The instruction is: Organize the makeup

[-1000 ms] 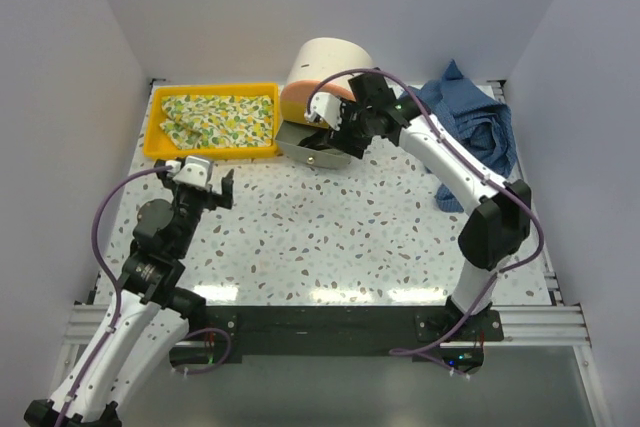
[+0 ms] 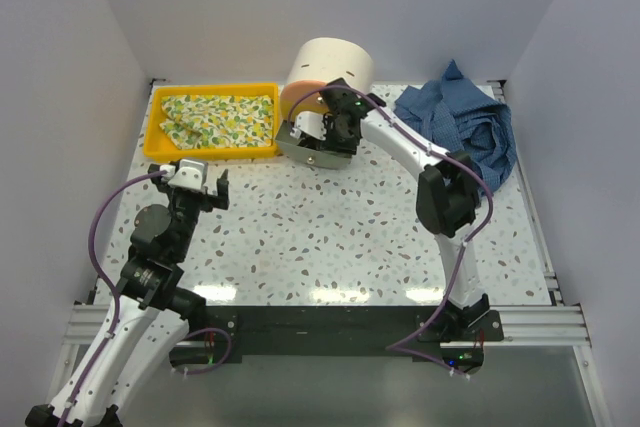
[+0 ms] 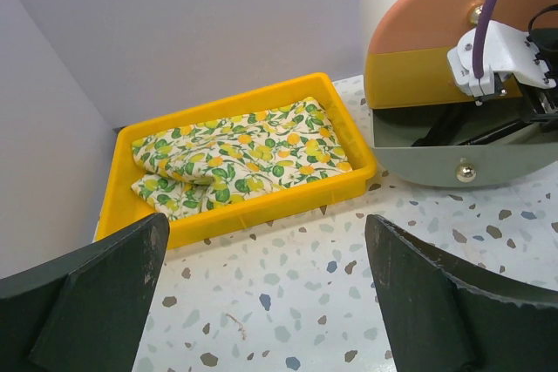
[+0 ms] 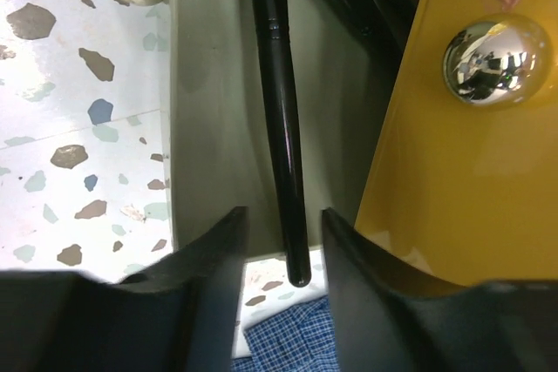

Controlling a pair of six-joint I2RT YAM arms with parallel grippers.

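Observation:
A cream organizer (image 2: 330,55) with orange and yellow front has its lower drawer (image 3: 418,165) pulled out, pale green inside. A long black makeup stick (image 4: 283,145) and a second dark item (image 4: 366,6) lie in it. My right gripper is over the drawer, its fingers apart on either side of the stick's end, not visibly touching it. My left gripper stands open over the left of the table, empty.
A yellow tray (image 3: 353,182) holding lemon-print cloth (image 2: 210,122) sits at the back left. A blue checked cloth (image 2: 455,127) lies at the right. The middle and front of the table are clear.
The right arm has swung left and in over the drawer. The left arm has shifted very slightly.

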